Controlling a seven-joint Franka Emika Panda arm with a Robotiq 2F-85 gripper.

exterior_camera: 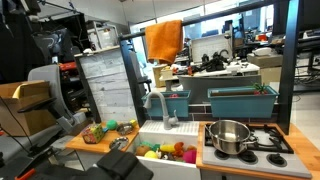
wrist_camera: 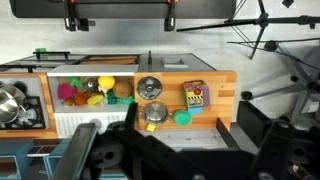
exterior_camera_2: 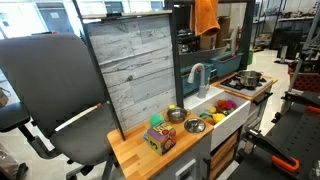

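In the wrist view my gripper is open, its dark fingers wide apart with nothing between them. It hovers high above the counter (wrist_camera: 220, 118). Below it are a colourful box (wrist_camera: 195, 95), a green round item (wrist_camera: 182, 118), a metal bowl (wrist_camera: 155, 112) and metal lids (wrist_camera: 149, 87). Assorted colourful toy food (wrist_camera: 95, 84) fills the sink, seen in exterior view 1 as a white basin (exterior_camera: 150, 138). A steel pot (exterior_camera: 230, 136) rests on the stove (exterior_camera: 270, 148) to the right of the sink.
A faucet (exterior_camera: 160, 105) rises behind the sink. An orange towel (exterior_camera: 164, 41) hangs from the dark overhead rail. Blue-green bins (exterior_camera: 240, 105) stand behind the counter, and a grey-white panel (exterior_camera_2: 135, 70) borders its end. Bare wood (exterior_camera_2: 142, 155) shows around the box.
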